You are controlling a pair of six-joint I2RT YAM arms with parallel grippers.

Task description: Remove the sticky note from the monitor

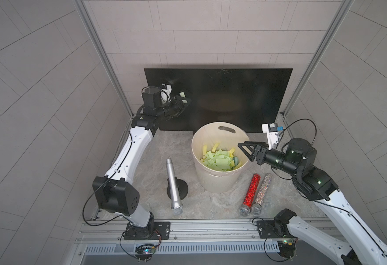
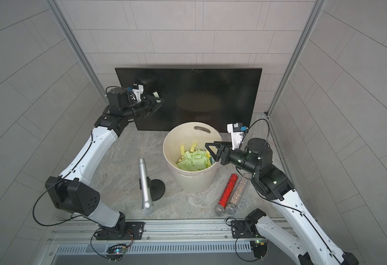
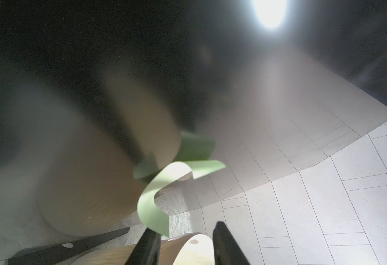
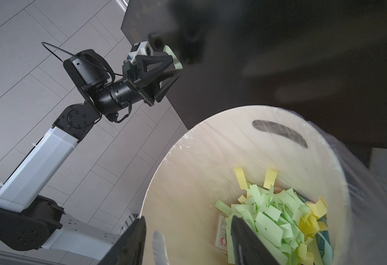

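A pale green sticky note [image 3: 151, 203] stands curled against the dark monitor [image 1: 228, 95], its reflection showing in the screen. My left gripper is at the monitor's left side, its fingers apart and open. The note's lower end overlaps one fingertip in the left wrist view; whether they touch I cannot tell. From the right wrist view, the note [image 4: 174, 56] appears right at the left gripper's tips [image 4: 175, 66]. My right gripper [image 1: 245, 153] is open over the right rim of the cream bin [image 1: 218, 178], with nothing between its fingers.
Many green and yellow notes [image 4: 268, 220] lie inside the bin. A silver microphone [image 1: 172, 183] on a round black stand is left of it. Red [image 1: 250, 192] and pinkish [image 1: 262, 192] glittery microphones lie at the right front. The table between the silver microphone and monitor is clear.
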